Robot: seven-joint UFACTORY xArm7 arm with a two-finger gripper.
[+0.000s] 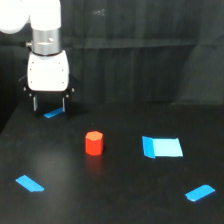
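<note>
At the back left, my gripper (49,104) points down from the white arm (48,70). Its two dark fingers stand apart, so it is open, with no object visible between them. A red block (94,143) with a hexagonal outline sits on the black table, in front of the gripper and to its right. To the right of centre lies a pale cyan square (168,147), with a blue strip (148,147) along its left side.
Blue tape marks lie on the table: one below the gripper (54,113), another at the front left (30,184), a third at the front right (200,192). A dark curtain (140,50) hangs behind. Bare table surrounds the red block.
</note>
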